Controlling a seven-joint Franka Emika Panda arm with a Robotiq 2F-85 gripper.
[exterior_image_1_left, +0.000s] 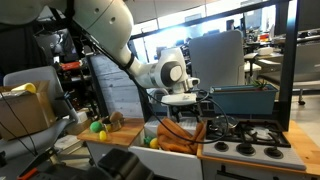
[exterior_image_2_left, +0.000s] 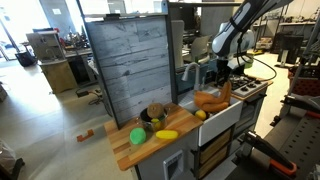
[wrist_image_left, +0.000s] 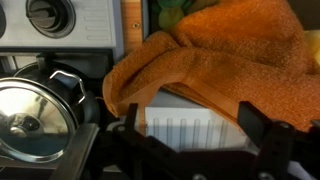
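A rumpled orange towel (exterior_image_1_left: 178, 138) lies in the white sink basin (exterior_image_1_left: 163, 161), its right part bunched up toward the stove side. My gripper (exterior_image_1_left: 183, 105) hangs above the basin, pointing down. In the wrist view, the open gripper has its two dark fingers wide apart, with the towel (wrist_image_left: 230, 75) stretching across beyond them. A white ribbed surface (wrist_image_left: 180, 128) shows between the fingers, below the towel. Whether either finger touches the cloth cannot be told.
Just right of the basin, a lidded metal pot (exterior_image_1_left: 222, 127) sits by the black stove (exterior_image_1_left: 258, 141). Green and yellow toy food (exterior_image_1_left: 97, 127) is on the wooden counter at left. A blue-green box (exterior_image_1_left: 245, 102) stands behind the stove.
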